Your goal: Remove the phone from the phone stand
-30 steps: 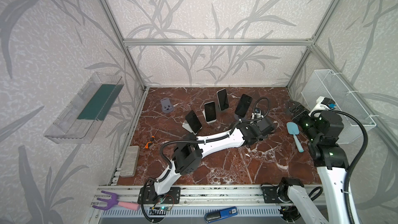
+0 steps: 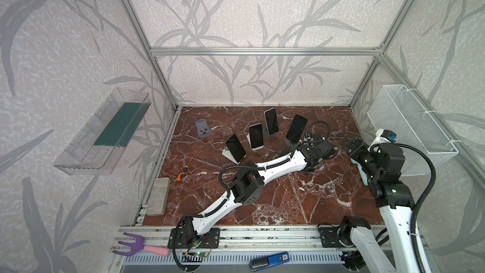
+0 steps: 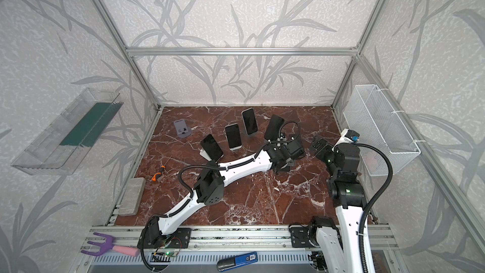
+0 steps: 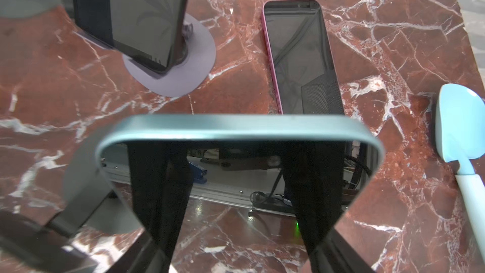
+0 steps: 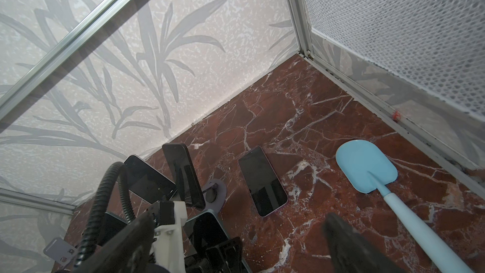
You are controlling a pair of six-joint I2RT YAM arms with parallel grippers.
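Note:
In the left wrist view a teal-rimmed phone (image 4: 242, 126) with a glossy, reflective screen fills the front. My left gripper (image 2: 327, 152) appears shut on it; the contact itself is hard to make out. The right wrist view shows the same phone below the left arm, partly covered by it. Beside it is a grey round base with a dark bar (image 4: 88, 212); whether the phone touches it cannot be told. A lavender stand (image 4: 199, 65) bears a black phone (image 4: 146, 15), tilted upright. My right gripper is open and empty above the table's right side.
A pink-edged phone (image 5: 263, 181) lies flat beside the lavender stand. Farther right lies a light-blue scoop (image 5: 366, 165). Several phones on stands line the back, including a white-based one (image 2: 256, 136). A white mesh basket (image 2: 414, 121) hangs at right. The table's front middle is clear.
My left arm has stretched forward, its elbow shifting right, with the gripper slightly farther right. My right gripper has come lower and left, now covering part of the scoop.

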